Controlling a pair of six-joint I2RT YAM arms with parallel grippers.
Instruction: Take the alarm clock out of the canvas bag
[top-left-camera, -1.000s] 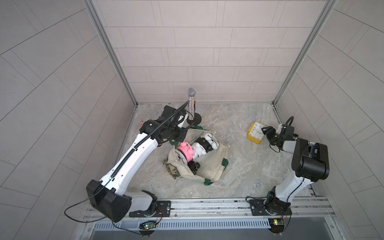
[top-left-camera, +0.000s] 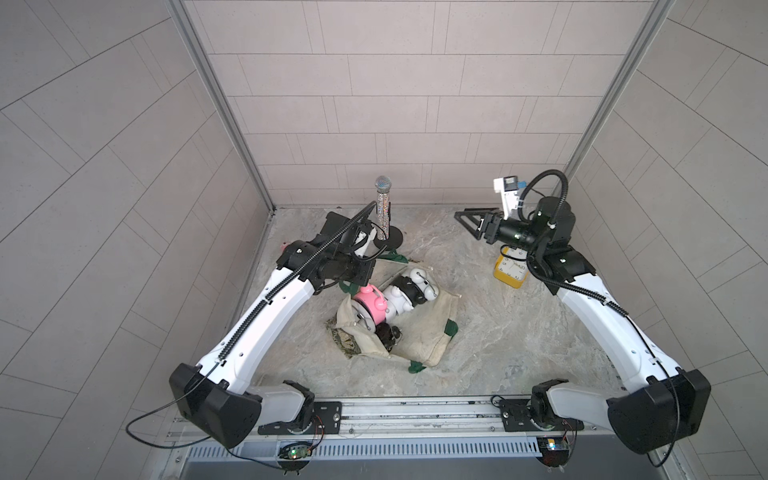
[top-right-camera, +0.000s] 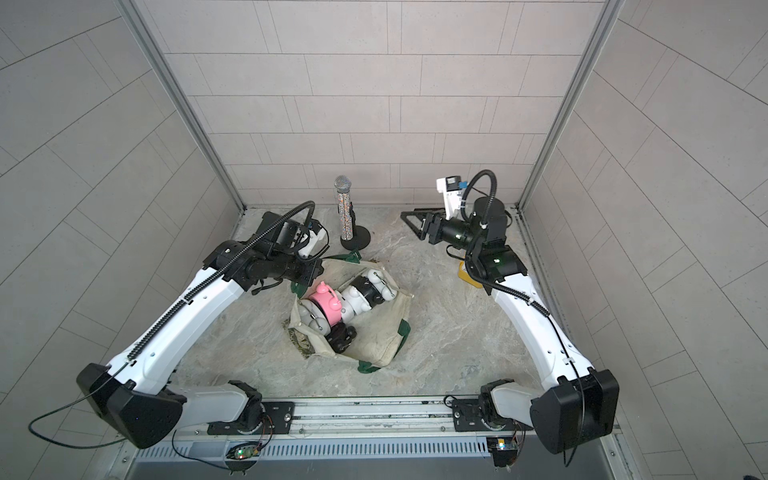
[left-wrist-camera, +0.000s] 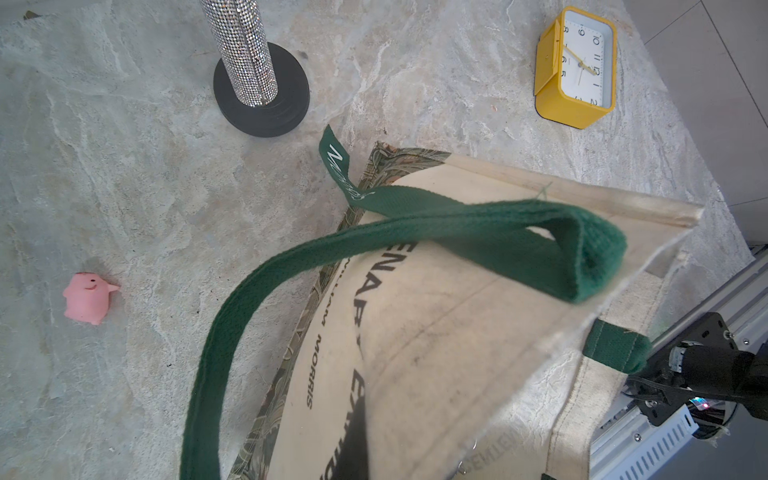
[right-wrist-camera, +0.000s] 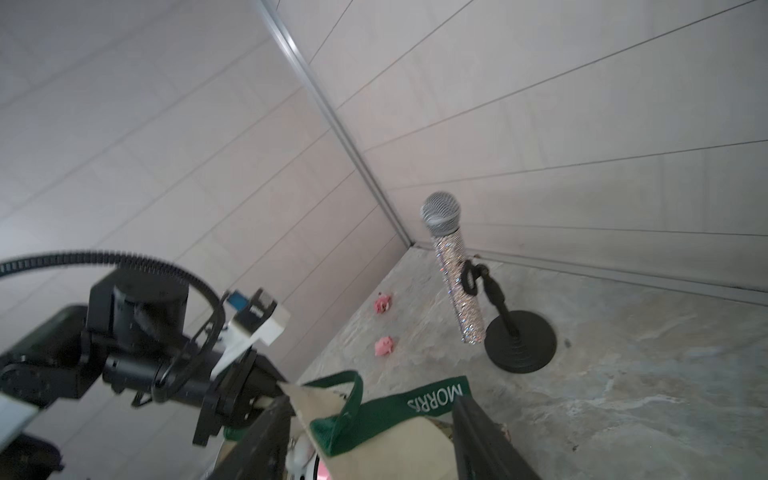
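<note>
The yellow alarm clock (left-wrist-camera: 585, 68) lies face up on the table, outside and to the right of the canvas bag (top-left-camera: 424, 336). In the top views the right arm partly covers this clock. My right gripper (top-left-camera: 465, 220) is up in the air left of and beyond the clock, its fingers (right-wrist-camera: 260, 436) spread with nothing between them. At the bag's upper left, my left gripper is shut on the bag's rim; one dark finger (left-wrist-camera: 352, 448) presses against the cloth. The bag's mouth stands open.
Inside the bag are a pink rounded object (top-left-camera: 370, 302) and a white-and-black toy (top-left-camera: 410, 289). A glittery microphone (right-wrist-camera: 460, 276) on a black stand rises behind it. Pink figures (right-wrist-camera: 384, 345) lie to the left. The table's front right is clear.
My right gripper has left the clock's side, rising and swinging far to the left. The clock has stayed put.
</note>
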